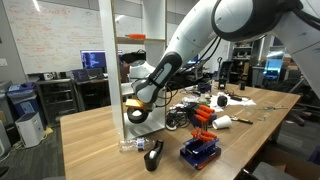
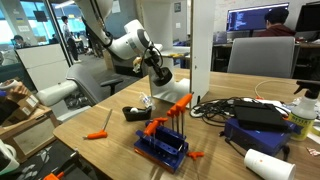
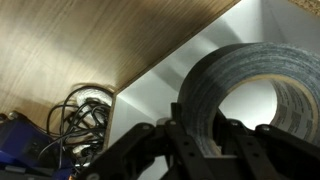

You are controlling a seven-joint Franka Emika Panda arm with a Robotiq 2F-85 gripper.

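Observation:
A roll of grey tape point(image 3: 215, 75) with a tan cardboard core fills the right half of the wrist view. My gripper is shut on its wall, the dark fingers reaching in from the bottom edge. Below the roll lies the white base of the shelf unit point(image 3: 150, 90), bordering the wooden table. In exterior view 2 the dark roll point(image 2: 163, 84) hangs under the gripper point(image 2: 157, 73) at the white unit's lower part. Whether the roll touches the base, I cannot tell.
A blue rack point(image 1: 200, 151) with orange-handled tools stands near the table's front. Close to it lie a black object point(image 1: 153, 155) and a clear bottle point(image 1: 132, 145). Tangled cables point(image 3: 85, 115) rest beside the unit. The table's left side point(image 1: 85, 140) is bare.

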